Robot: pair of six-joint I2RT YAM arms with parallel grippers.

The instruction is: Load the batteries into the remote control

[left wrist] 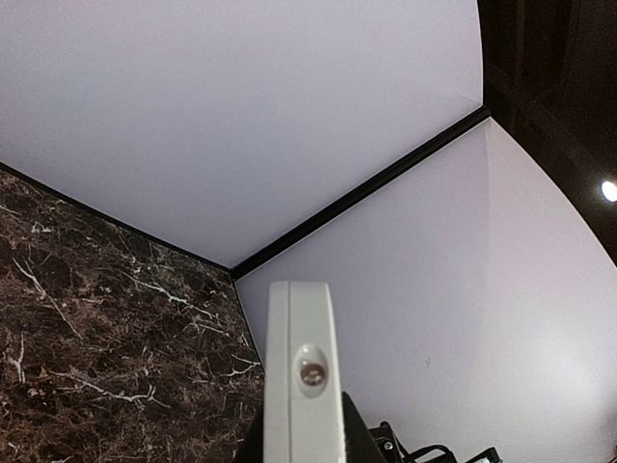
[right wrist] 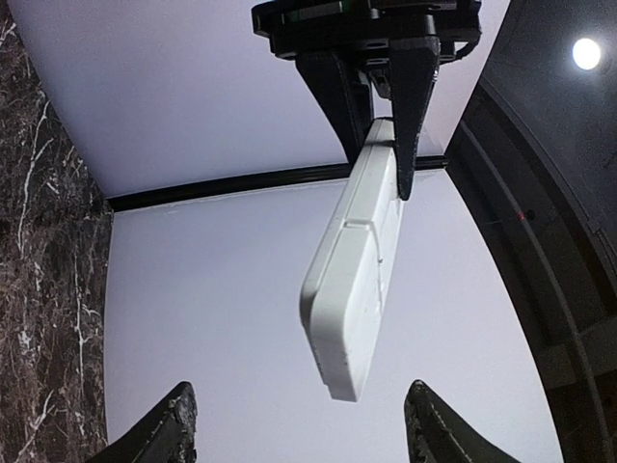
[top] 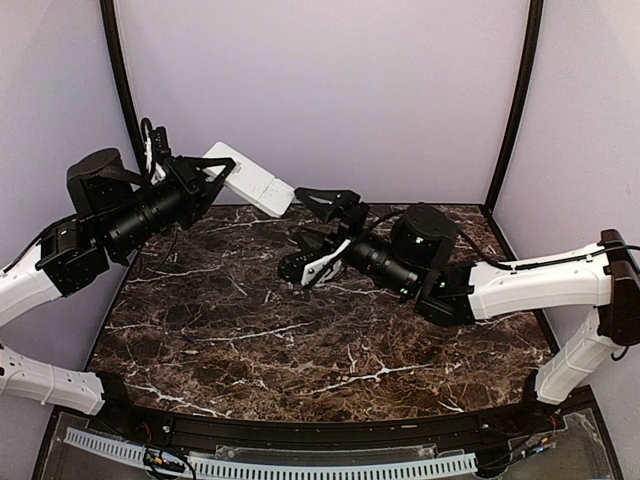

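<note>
The white remote control (top: 250, 180) hangs in the air above the back of the table, tilted down to the right. My left gripper (top: 222, 172) is shut on its upper end, with a black finger (right wrist: 415, 106) on each side in the right wrist view. The near end of the remote (left wrist: 304, 376) fills the bottom middle of the left wrist view. To the right of its free end, my right gripper stands open, its fingers (right wrist: 172, 424) wide apart and nothing between the tips. No batteries can be made out in these views.
Two tiny objects, one of them dark blue (top: 188, 339), lie on the left of the dark marble table (top: 260, 365); I cannot tell what they are. The table's front half is otherwise clear. Pale walls (top: 330, 100) enclose the back and sides.
</note>
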